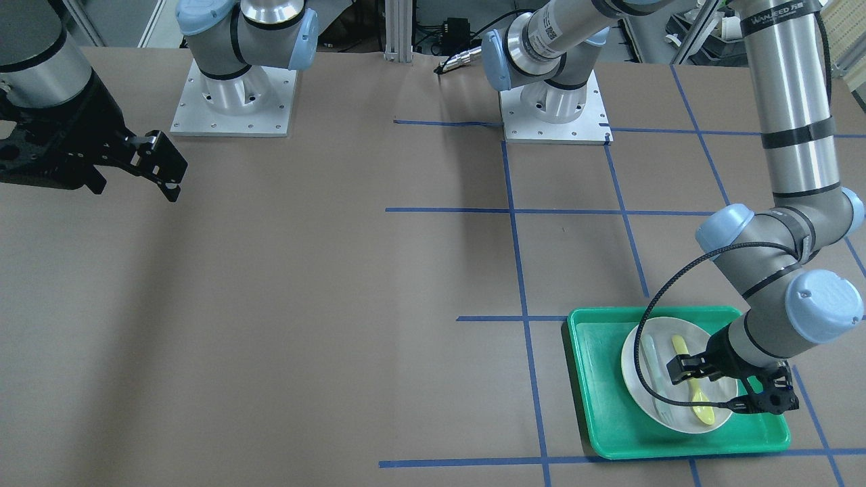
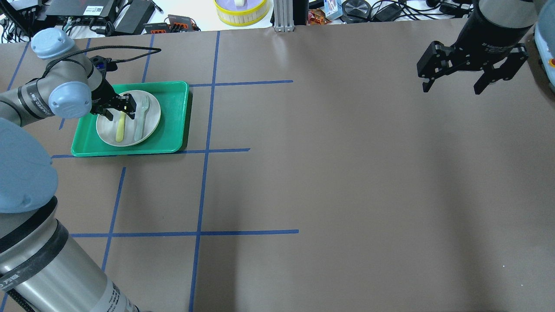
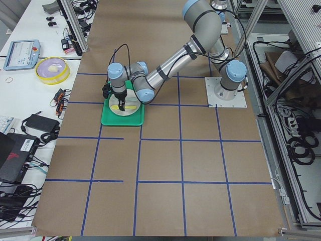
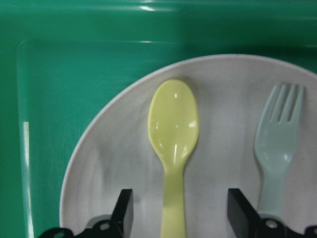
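A green tray (image 1: 597, 422) (image 2: 171, 135) holds a white plate (image 4: 114, 158) (image 2: 109, 135). On the plate lie a yellow spoon (image 4: 173, 129) (image 1: 702, 412) and, beside it, a pale blue fork (image 4: 277, 148) (image 2: 140, 122). My gripper is low over the plate, open, with one finger on each side of the spoon's handle in the left wrist view; the right finger lies near the fork. Whether the fingers touch the plate I cannot tell.
A second arm's black gripper (image 1: 138, 162) (image 2: 468, 67) hangs on the far side of the table. More arm bases (image 1: 243, 118) stand at the back in the front view. The taped tabletop (image 2: 338, 182) beside the tray is clear.
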